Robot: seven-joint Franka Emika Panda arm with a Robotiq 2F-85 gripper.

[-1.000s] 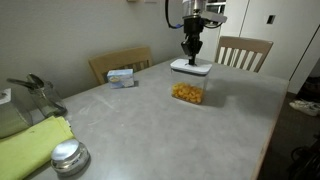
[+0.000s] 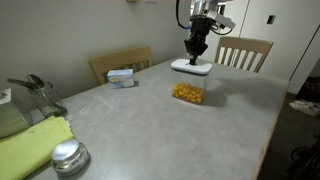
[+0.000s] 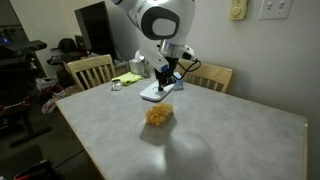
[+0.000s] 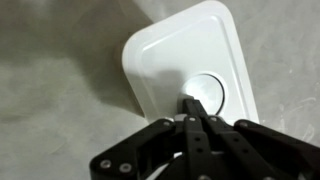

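A clear container with orange pieces (image 2: 188,92) in its lower part stands on the table, towards the back right in exterior view 1. Its white lid (image 2: 190,68) lies over the top; whether it sits fully seated cannot be told. My gripper (image 2: 192,62) points down at the middle of the lid, its fingers shut. Viewed from the wrist, the fingertips are at the edge of a round disc (image 4: 209,91) in the white lid (image 4: 165,60). Nothing clearly shows between the fingers. In exterior view 2 the lid (image 3: 157,93) appears tilted above the orange pieces (image 3: 158,116).
A silver round object (image 2: 70,157) and a yellow-green cloth (image 2: 30,148) lie at the left. Towards the back rests a blue-and-white packet (image 2: 121,78). Wooden chairs (image 2: 120,61) stand behind the table. The table's middle and front are clear.
My gripper stays over the middle of the lid, with only a slight shift of the arm. The container has not visibly moved.
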